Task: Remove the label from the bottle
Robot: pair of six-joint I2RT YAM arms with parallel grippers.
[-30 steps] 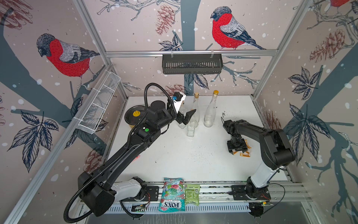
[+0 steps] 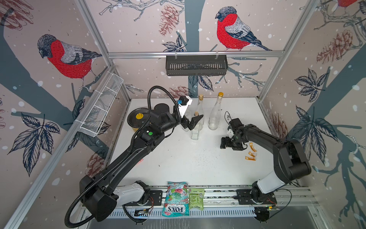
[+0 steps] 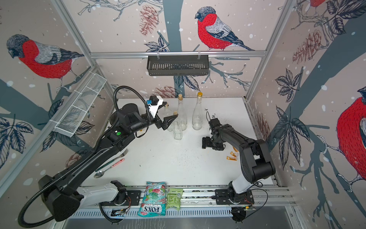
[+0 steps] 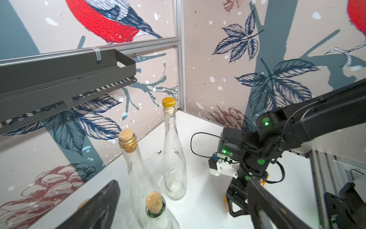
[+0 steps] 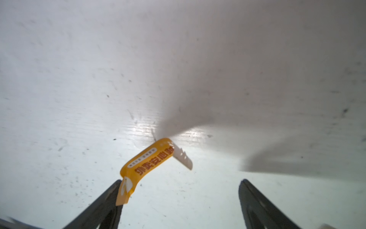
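Glass bottles stand on the back middle of the table: a tall one (image 4: 173,164) with a yellow cap, a corked one (image 4: 139,171) and a shorter corked one (image 4: 160,217); no label can be made out on them. My left gripper (image 2: 190,120) is open above and left of the bottles. My right gripper (image 3: 209,142) is open, low over the table front-right of them. An orange label (image 5: 148,160) with curled ends appears to cling to its left finger in the right wrist view. More orange labels (image 2: 250,158) lie at the table's right.
A dark pot (image 2: 134,118) sits at back left, cutlery (image 3: 110,168) at front left. Snack bags (image 2: 175,198) lie on the front rail. A grey rack (image 2: 196,70) hangs on the back wall. The middle front of the table (image 2: 183,164) is clear.
My right gripper has moved left and back, away from the pile of orange labels. My left arm has shifted very slightly.
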